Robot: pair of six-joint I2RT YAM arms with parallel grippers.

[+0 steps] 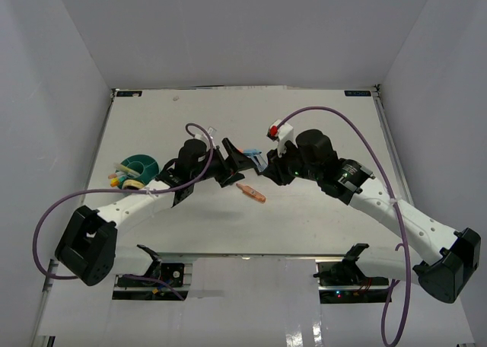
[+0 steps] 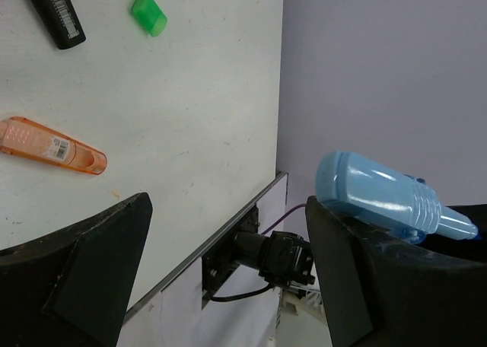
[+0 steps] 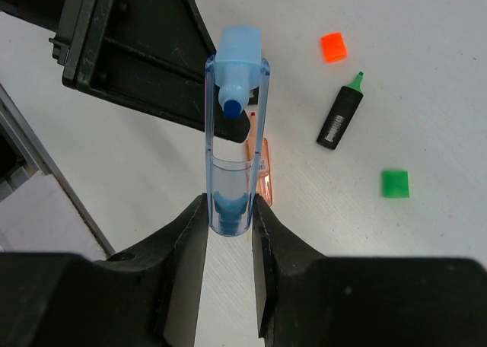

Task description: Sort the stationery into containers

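A light-blue bottle-shaped item (image 2: 373, 195) with a narrow nozzle is partly inside a clear sleeve (image 3: 231, 181). My right gripper is shut on the clear end, holding the item above the table. My left gripper is open, nothing between its fingers; the blue item is past the outer side of one finger, whether touching I cannot tell. On the table lie an orange item (image 1: 252, 193), a black marker with green tip (image 3: 339, 119), a green block (image 3: 395, 183) and an orange block (image 3: 333, 47). The green cup (image 1: 140, 163) at left holds several pens.
A yellowish roll (image 1: 132, 185) sits by the green cup. Both grippers are close together over the middle of the table. The table's back and right areas are clear.
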